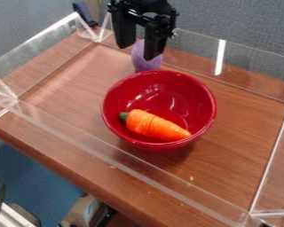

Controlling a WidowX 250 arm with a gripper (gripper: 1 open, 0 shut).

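A red bowl (159,89) rests in the middle of the wooden table, with an orange carrot (156,125) with a green tip lying inside it. Behind the bowl stands a purple eggplant-like object (145,59). The black gripper (139,40) hangs at the top, above and partly in front of the purple object; its fingers look apart, with nothing visible held between them.
Clear plastic walls (219,55) border the wooden table (74,106). The table's left part and the area right of the bowl are free. Dark and grey items lie off the table at lower left.
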